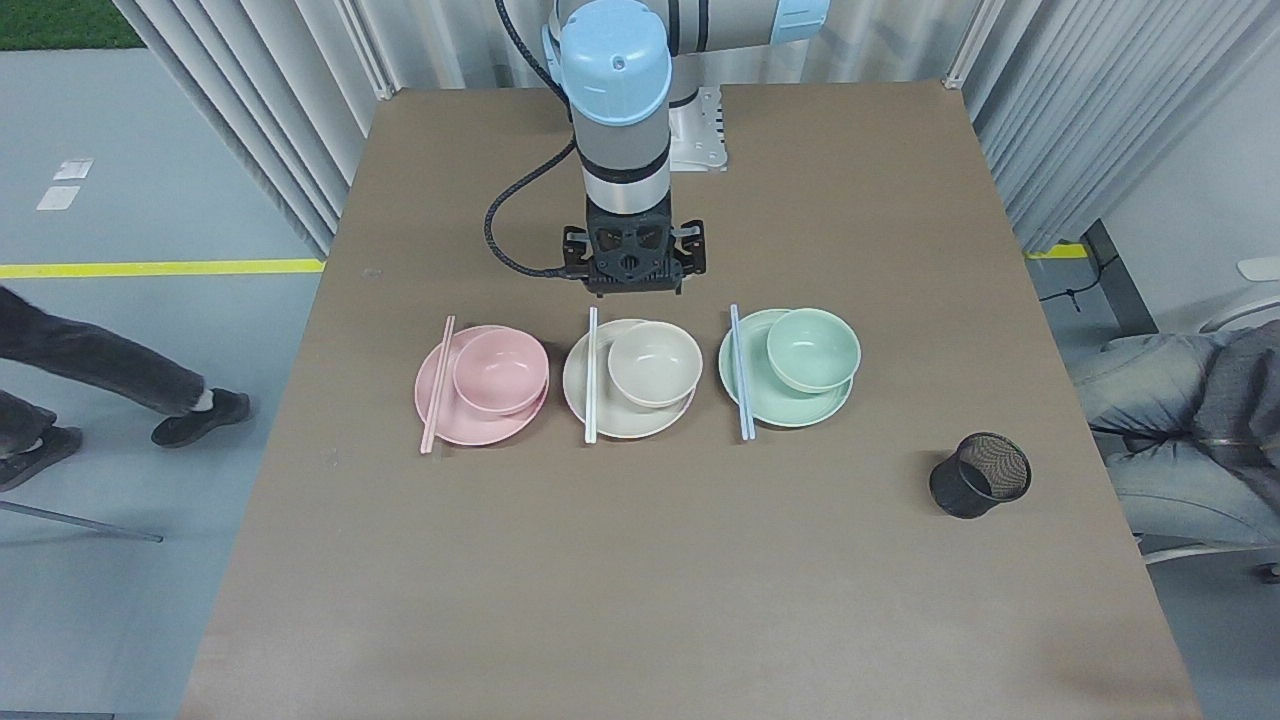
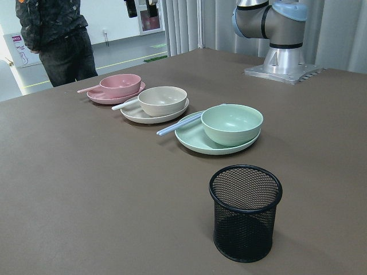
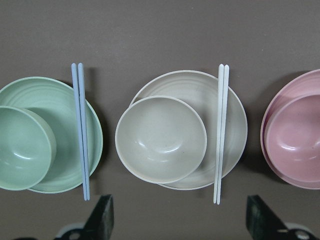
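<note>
My gripper [image 1: 635, 283] hangs over the table behind three place settings; in the wrist view its two fingers [image 3: 102, 220] stand wide open along the bottom edge, nothing between them. From left to right in the front view: a pink bowl [image 1: 500, 371] on a pink plate with pink chopsticks [image 1: 437, 384], a white bowl [image 1: 655, 362] on a white plate with white chopsticks [image 1: 591, 374], and a mint bowl [image 1: 813, 349] on a mint plate with light blue chopsticks [image 1: 741, 372]. Each pair of chopsticks lies across its plate, left of the bowl.
A black mesh cup [image 1: 980, 475] [image 2: 243, 229] stands empty at the front right. The front and left of the table [image 1: 600, 588] are otherwise clear. The robot's base [image 2: 282, 73] is at the back. People are beside the table on both sides.
</note>
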